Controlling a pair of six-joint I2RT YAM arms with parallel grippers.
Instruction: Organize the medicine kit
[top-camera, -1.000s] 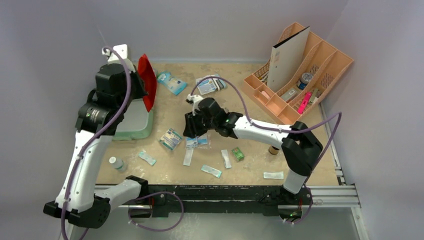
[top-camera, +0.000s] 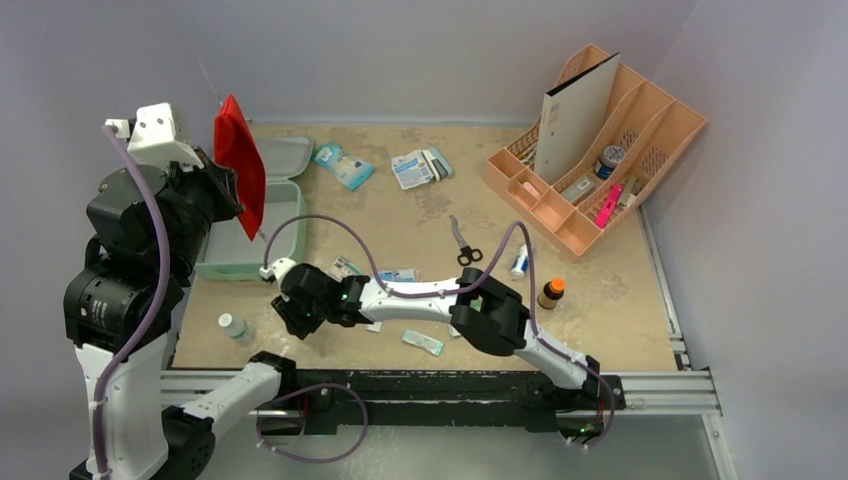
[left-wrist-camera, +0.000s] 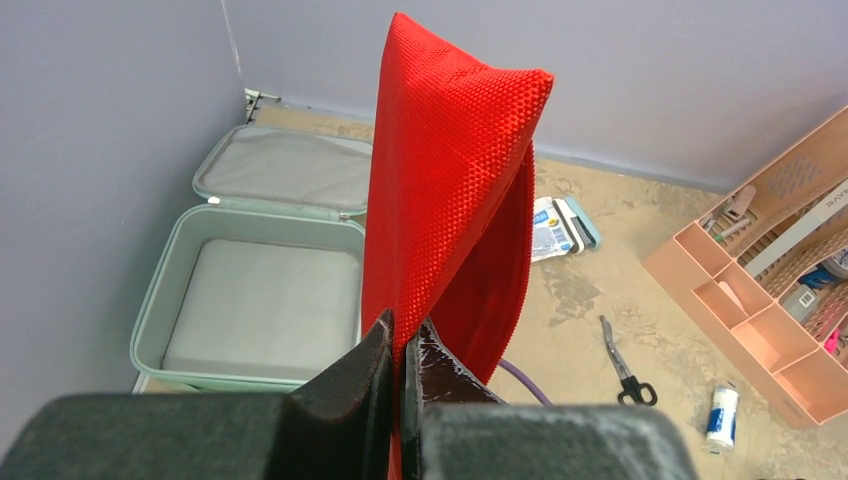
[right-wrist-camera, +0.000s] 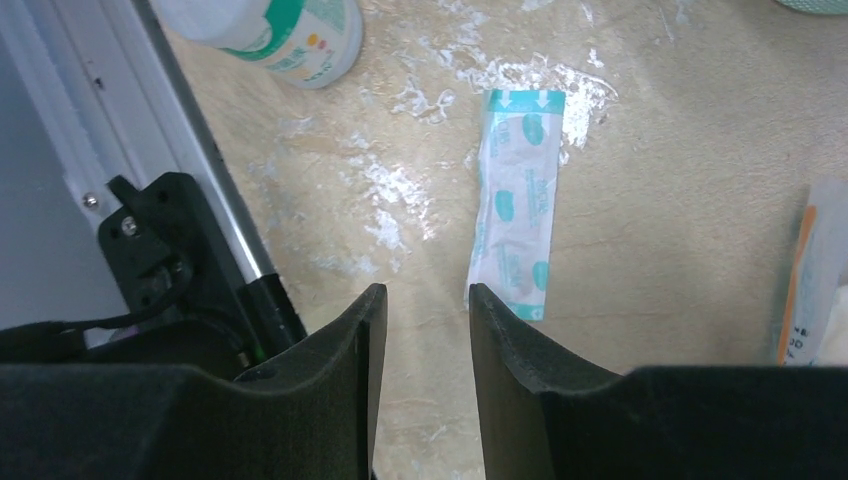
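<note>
A red fabric pouch (left-wrist-camera: 455, 160) hangs upright in the air, pinched at its lower edge by my left gripper, which is shut. The mint-green case (top-camera: 243, 271) stands open below and to its right in the top view. Its inside looks empty in the left wrist view, with the lid (left-wrist-camera: 290, 168) folded back. Low over the table, my right gripper is open and has nothing between its fingers. A small white-and-teal packet (right-wrist-camera: 518, 195) lies flat just ahead of those fingertips; in the top view the right gripper covers it.
A white bottle (top-camera: 233, 326) stands left of the right gripper. Packets such as this one (top-camera: 423, 342), scissors (top-camera: 464, 245) and a brown bottle (top-camera: 551, 292) are scattered about. At the right sits a peach organizer (top-camera: 575, 222) holding several items. The right arm crosses the table's front half.
My right gripper has travelled left and toward the front edge, from the middle packets to the small packet. The left arm has shifted left, carrying the red pouch with it.
</note>
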